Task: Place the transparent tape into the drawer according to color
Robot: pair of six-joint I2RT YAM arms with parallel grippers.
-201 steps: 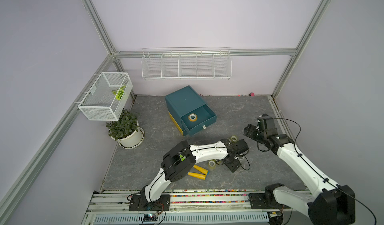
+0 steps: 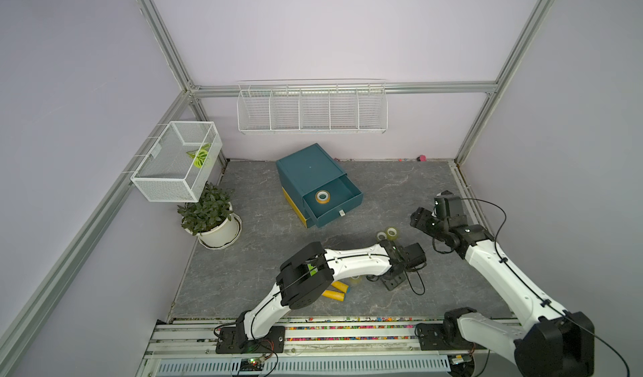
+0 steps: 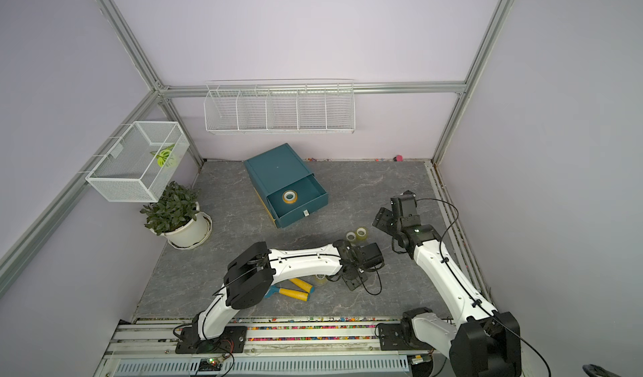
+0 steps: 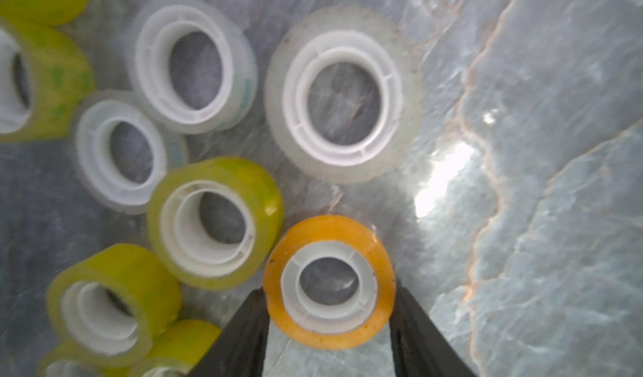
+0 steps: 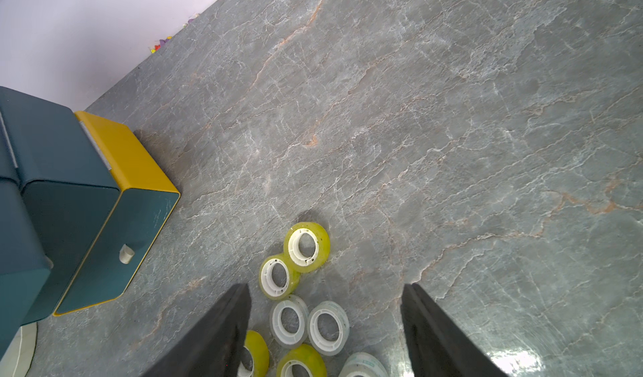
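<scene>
In the left wrist view an orange tape roll lies between the fingertips of my left gripper, which is part open over it; whether they touch it is unclear. Yellow tape rolls and clear rolls lie around it. In the top left view the teal drawer is pulled out, with an orange tape roll inside. My right gripper is open above the table, with yellow and clear rolls below it.
A yellow drawer box adjoins the teal one. A potted plant and white basket are at the left. The back right of the table is clear.
My left arm has moved right and slightly toward the front over the last second. The right arm has barely moved.
</scene>
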